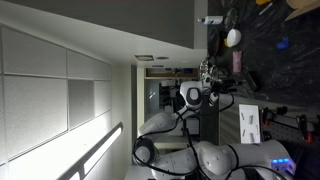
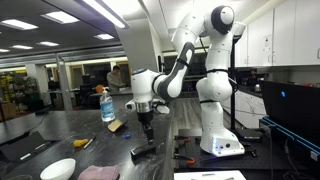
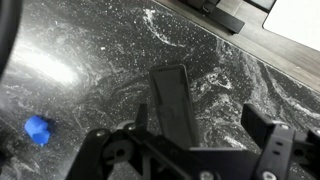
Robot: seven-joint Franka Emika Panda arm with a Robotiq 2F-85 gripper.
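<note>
A black oblong object [image 3: 174, 100] lies on the dark speckled countertop in the wrist view. My gripper is open, its two fingers spread at the lower edge of that view. The black object's lower end runs down behind the gripper body, nearer the left finger, and nothing is clasped. To the left a small blue piece [image 3: 37, 129] rests on the counter. How high the fingers are above the black object is hard to tell.
A counter edge with dark fittings [image 3: 222, 14] crosses the top right of the wrist view. In exterior view 2, a person in a tan top stands behind the counter, a white bowl [image 2: 60, 167] is at left, and a laptop [image 2: 270, 115] stands at right.
</note>
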